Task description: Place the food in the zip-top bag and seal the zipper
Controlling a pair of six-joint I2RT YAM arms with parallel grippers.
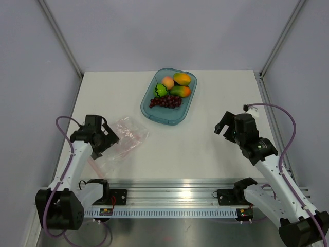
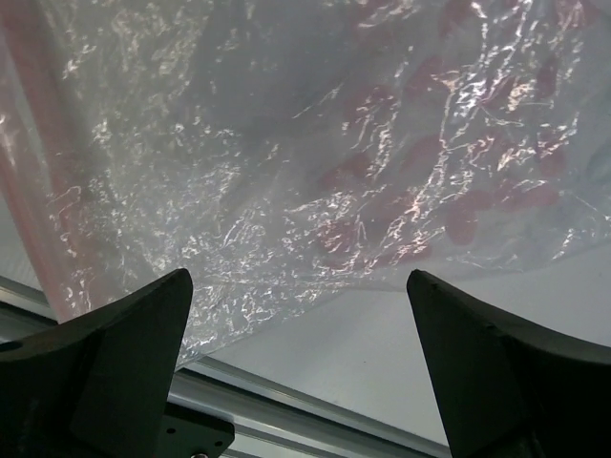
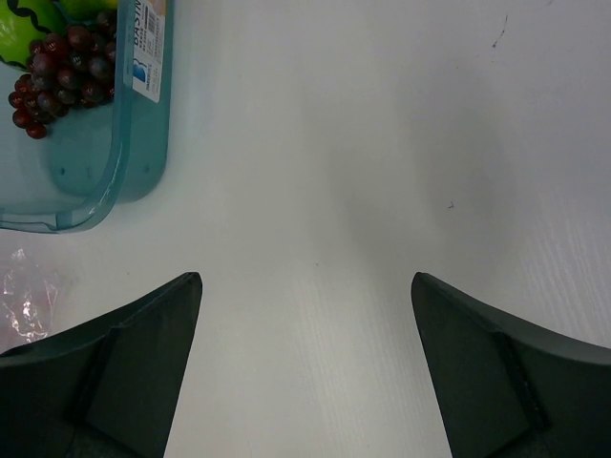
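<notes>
A clear zip top bag (image 1: 129, 138) with faint red print lies flat on the left of the table, its red-striped end toward the front left. My left gripper (image 1: 106, 147) is over the bag, open; in the left wrist view the bag's plastic (image 2: 267, 162) fills the area beyond the fingers, with nothing between them. In a teal basket (image 1: 167, 121) lie dark grapes (image 1: 165, 101), a green striped fruit (image 1: 160, 90), a peach-coloured fruit (image 1: 167, 83) and two mango-like fruits (image 1: 180, 91). My right gripper (image 1: 221, 127) hangs open and empty over bare table at the right.
Metal rails (image 1: 169, 186) run along the table's front edge. The white table (image 1: 175, 154) is clear in the middle and between the basket and the right arm. In the right wrist view the basket's label (image 3: 149, 48) shows on its side.
</notes>
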